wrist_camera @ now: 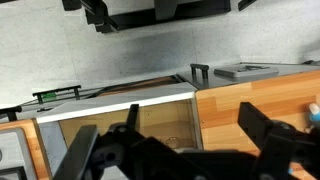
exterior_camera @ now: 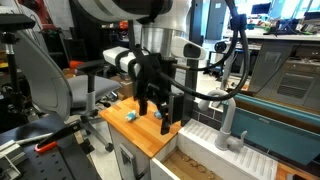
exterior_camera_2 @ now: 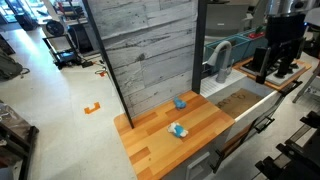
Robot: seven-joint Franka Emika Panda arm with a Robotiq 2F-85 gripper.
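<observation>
My gripper stands open in the wrist view, its dark fingers wide apart with nothing between them. In exterior view 1 the gripper point(exterior_camera: 153, 113) hangs in the air near the wooden counter and the open drawer point(exterior_camera: 187, 166). The wrist view looks down on part of the drawer's brown bottom point(wrist_camera: 150, 122). Two small blue-and-white things lie on the wooden counter point(exterior_camera_2: 150, 137): one blue item point(exterior_camera_2: 179, 103) towards the wall, one bluish-white item point(exterior_camera_2: 178, 130) nearer the front. Both are too small to identify, and both are clear of the gripper.
A grey faucet point(exterior_camera_2: 222, 58) rises behind the drawer. Beside the counter, a tall grey panel point(exterior_camera_2: 155, 60) stands upright. Another wooden surface point(exterior_camera_2: 270, 72) lies on the drawer's far side. An office chair point(exterior_camera: 45, 85) is at the left of exterior view 1.
</observation>
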